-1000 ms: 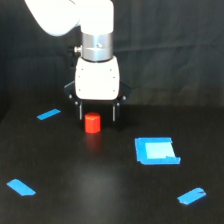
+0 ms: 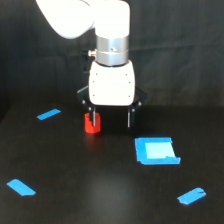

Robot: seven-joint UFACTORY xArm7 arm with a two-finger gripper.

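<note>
A small red block point(image 2: 90, 126) rests on the dark table, left of centre in the camera view. Above and to its right hangs my white gripper point(image 2: 111, 118), pointing down. The dark fingers stand wide apart, so it is open with nothing visible between them. Its left finger comes down at the block and seems to cover a little of its upper part; whether they touch cannot be told. To the right lies a flat blue-edged square point(image 2: 139, 152) with a pale middle, and nothing stands on it.
Short blue strips lie flat on the table: one at the back left point(image 2: 48, 114), one at the front left point(image 2: 20, 187), another at the front right point(image 2: 192, 196). A dark curtain point(image 2: 185, 50) closes off the back. Much of the front is bare.
My gripper has shifted to the right and slightly lower in view, from over the block to its right side. The red block appears in the same place.
</note>
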